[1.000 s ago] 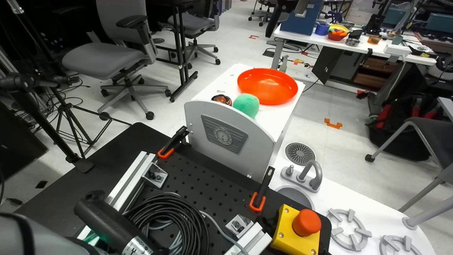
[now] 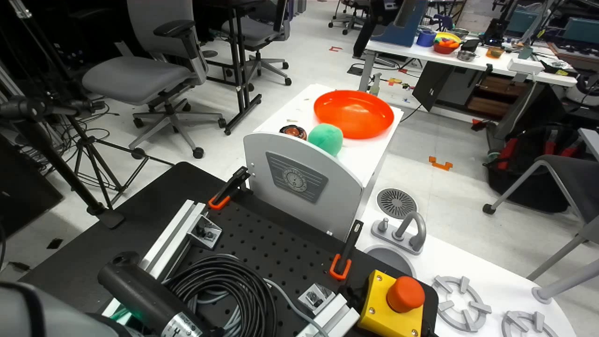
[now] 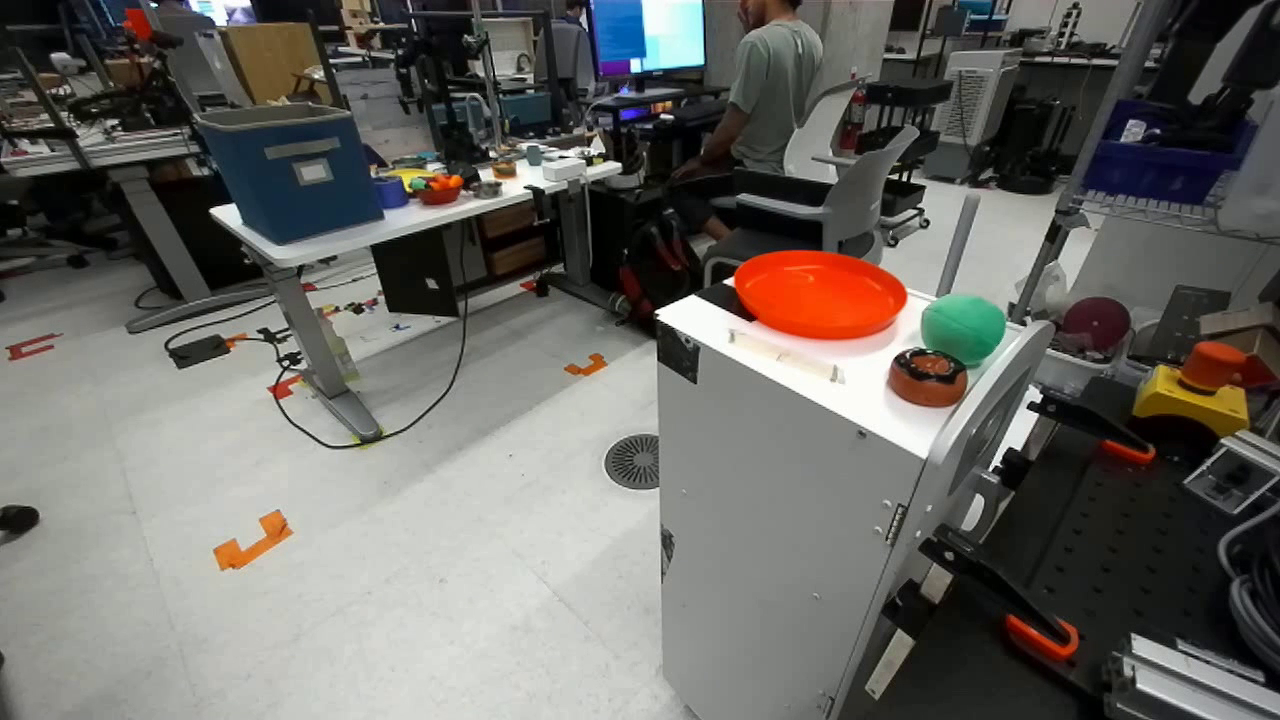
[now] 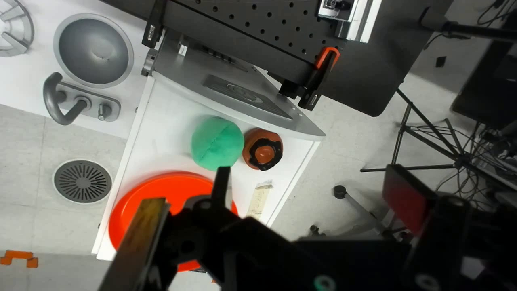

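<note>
My gripper is open, its dark fingers spread wide with nothing between them in the wrist view. Seen from there, a green ball-like soft object (image 4: 217, 143) and a brown ring-shaped item with a black pattern (image 4: 263, 148) sit side by side on a white cabinet top. A round orange-red plate (image 4: 140, 198) lies beside them, partly covered by the gripper's body. The plate (image 2: 354, 114) looks empty in exterior view 1, where dark gripper parts (image 2: 368, 34) show only at the top edge. Exterior view 2 does not show the gripper.
A grey upright panel (image 2: 303, 182) borders the cabinet top on the pegboard side. Black clamps with orange tips (image 2: 340, 266) and a yellow emergency-stop box (image 2: 393, 303) stand on the pegboard. A grey faucet (image 4: 68, 102) and sink (image 4: 93, 50) are nearby. Tape (image 4: 259, 199) marks a bare patch of the cabinet top.
The dark gripper parts at the top of exterior view 1 have shifted slightly down and to the right. The plate, green object and brown item are where they were.
</note>
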